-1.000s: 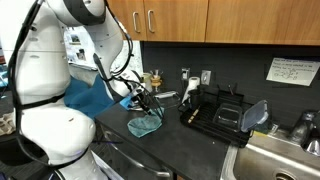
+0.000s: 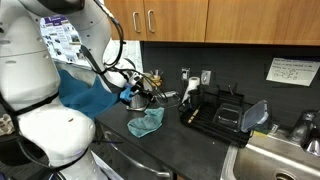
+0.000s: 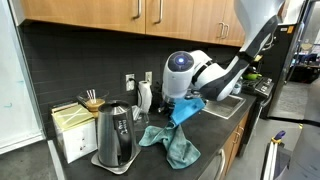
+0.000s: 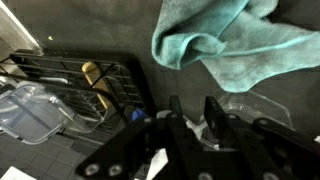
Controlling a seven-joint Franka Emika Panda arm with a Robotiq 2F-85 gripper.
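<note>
A crumpled teal cloth [image 2: 147, 122] lies on the dark counter. In exterior view 2 the cloth [image 3: 180, 147] spreads close to the front edge, below the arm. The wrist view has the cloth [image 4: 250, 62] across the top and right, clear of my fingertips. My gripper appears at the bottom of that view, its dark fingertips a little apart and no cloth between them. Just right of the fingers is a clear plastic container [image 4: 262, 105], partly hidden by the gripper. Both exterior views show the fingers poorly.
A black dish rack [image 2: 222, 118] stands right of the cloth, beside the sink [image 2: 255, 160]; a wooden-handled brush [image 4: 96, 76] lies in it. An electric kettle [image 3: 117, 133] stands at the left in exterior view 2. The counter in front of the rack is clear.
The arm has risen from low over the cloth, its wrist moving up and back to the left in exterior view 1. The cloth stays in nearly the same place.
</note>
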